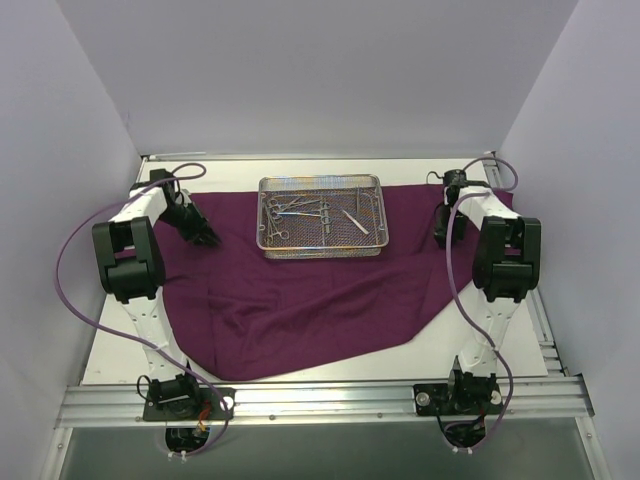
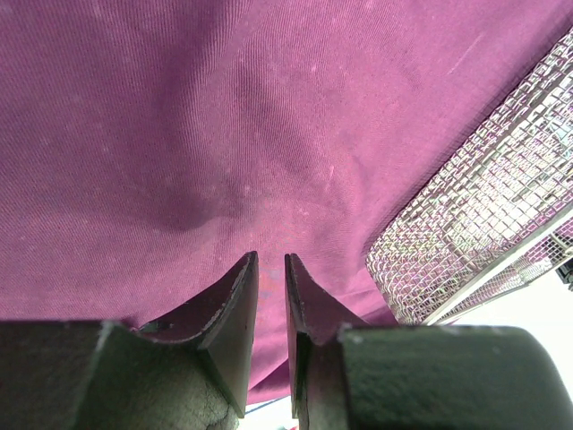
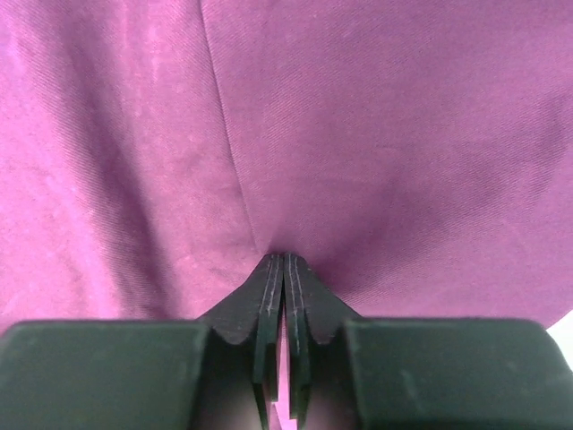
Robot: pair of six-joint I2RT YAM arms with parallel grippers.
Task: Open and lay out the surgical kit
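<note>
A purple cloth (image 1: 300, 310) lies spread with folds over the table. On its back middle sits the metal mesh tray (image 1: 322, 253), holding several scissor-like instruments and a light, straight tool (image 1: 355, 222). My left gripper is over the cloth at the left, its fingers a little apart with nothing between them; the tray's mesh wall (image 2: 466, 224) is to its right in the wrist view. My right gripper is down at the cloth's right part, its fingertips closed at a crease, apparently pinching the fabric.
White table (image 1: 120, 350) shows around the cloth, mainly at the front and back edges. Grey walls (image 1: 320, 80) enclose the back and sides, and metal rails run along the table's front and back.
</note>
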